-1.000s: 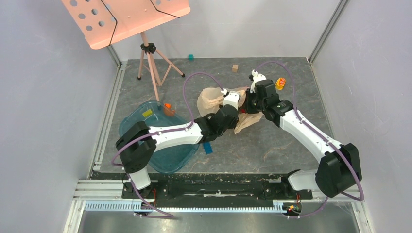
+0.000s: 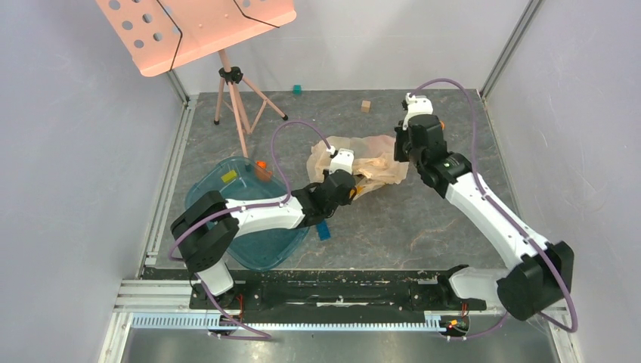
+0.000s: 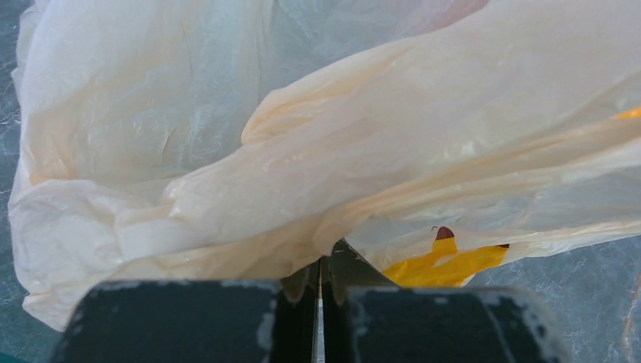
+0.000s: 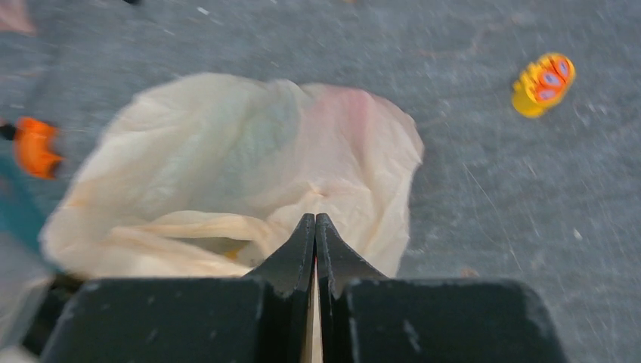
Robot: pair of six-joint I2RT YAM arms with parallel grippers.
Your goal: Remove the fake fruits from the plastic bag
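The crumpled, pale plastic bag (image 2: pixel 338 156) lies mid-floor, also filling much of the left wrist view. My left gripper is shut on its thin film, where folds draw together at the fingertips. Beside that grip, a yellow print with dark red parts (image 3: pixel 446 262) shows on the film near the bag's edge. A pinkish patch shows through the film in the right wrist view; its source is hidden. Over the bag's right side, my right gripper is shut, nothing visible between its fingers. A yellow toy with orange top (image 4: pixel 543 85) lies on the floor apart from the bag.
A teal basket (image 2: pixel 261 261) stands at left, with an orange-and-brown item (image 2: pixel 262 171) at its far rim. A blue block (image 2: pixel 323 231) lies beside it. Farther back are a wooden cube (image 2: pixel 366 106), a teal cube (image 2: pixel 297 89) and a pink tripod (image 2: pixel 236 106). Floor at front right is clear.
My left gripper has moved left, and the bag's folds have shifted. My right gripper has drawn back from the bag's middle, up and to the right; its arm now mostly covers the yellow toy.
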